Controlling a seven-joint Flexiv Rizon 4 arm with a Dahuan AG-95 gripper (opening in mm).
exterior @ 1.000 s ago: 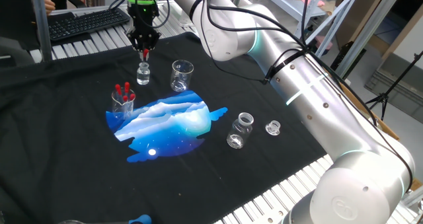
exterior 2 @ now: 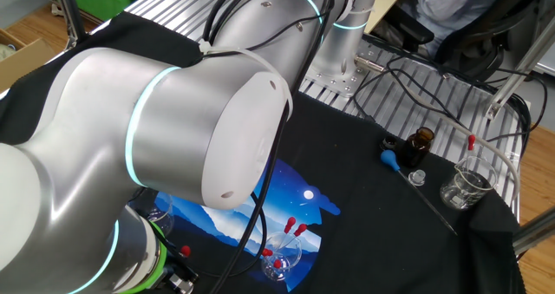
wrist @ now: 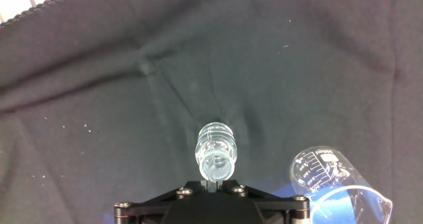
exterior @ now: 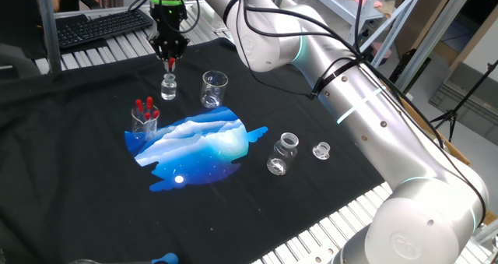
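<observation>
At the far left of the cloth in exterior view 1, my gripper (exterior: 171,59) points down over a small clear bottle (exterior: 169,87). A red dropper bulb (exterior: 171,64) shows between its fingertips, right above the bottle's mouth; the gripper looks shut on it. In the wrist view the bottle (wrist: 216,151) stands just beyond the fingertips, and the bulb is hidden there. Whether the dropper's glass tube is inside the bottle cannot be made out. Exterior view 2 shows the red bulb (exterior 2: 186,251) beside the partly hidden gripper.
An empty beaker (exterior: 214,89) stands right of the bottle. Nearer is a beaker (exterior: 145,122) of several red-topped droppers. A blue picture mat (exterior: 194,151), an open jar (exterior: 282,153) and a glass stopper (exterior: 321,150) lie farther right. The cloth's front left is mostly clear.
</observation>
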